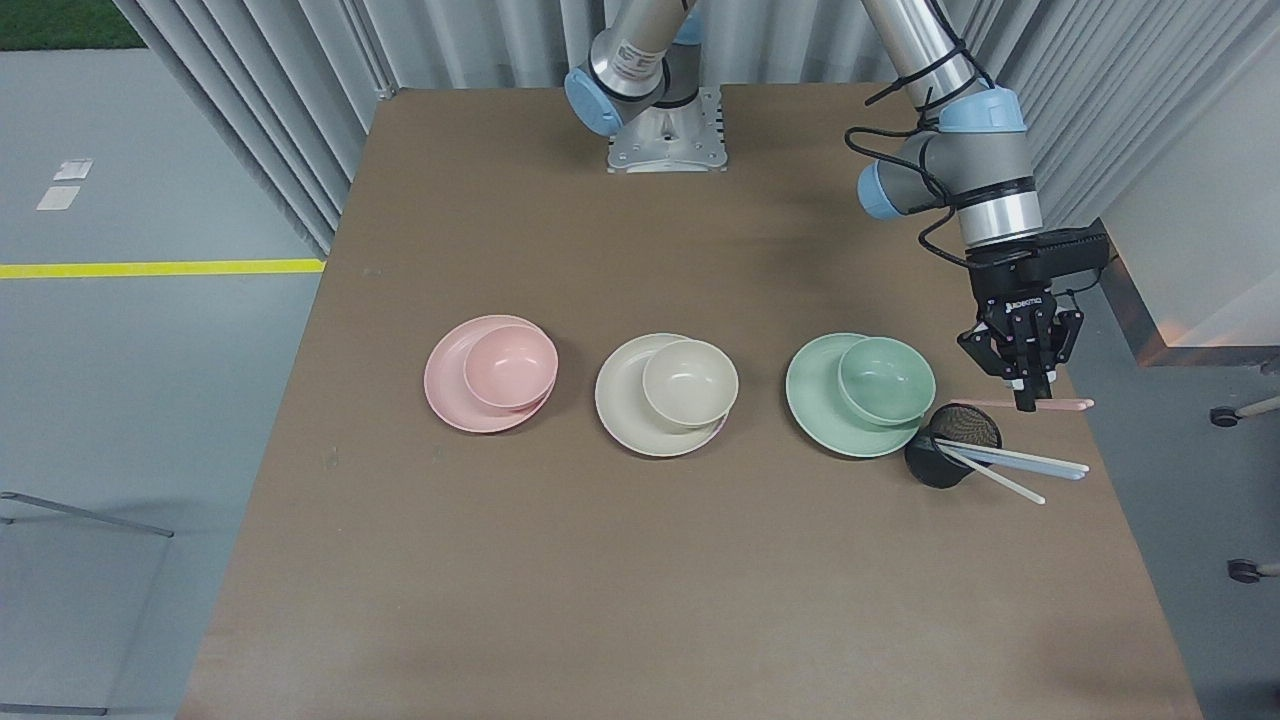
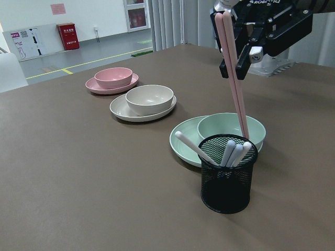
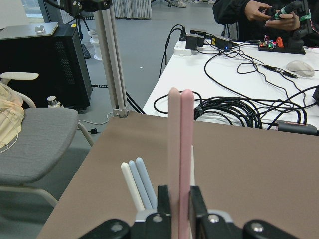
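Observation:
My gripper (image 1: 1032,382) is shut on a pair of pink chopsticks (image 2: 232,73), just above and behind a black mesh cup (image 2: 226,185). The cup holds white and pale blue chopsticks (image 3: 144,180), leaning out toward the right in the front view. In the wrist view the pink pair (image 3: 185,149) stands upright between the fingers. Left of the cup in the front view are a green bowl (image 1: 885,378) on a green plate (image 1: 822,408), a white bowl (image 1: 690,384) on a white plate (image 1: 624,402), and a pink bowl (image 1: 510,366) on a pink plate (image 1: 444,384).
The front half of the brown table (image 1: 648,576) is clear, as is the area behind the dishes. The cup stands near the table's right edge. A white table (image 3: 234,79) with cables and a grey chair (image 3: 40,139) are beyond the edge.

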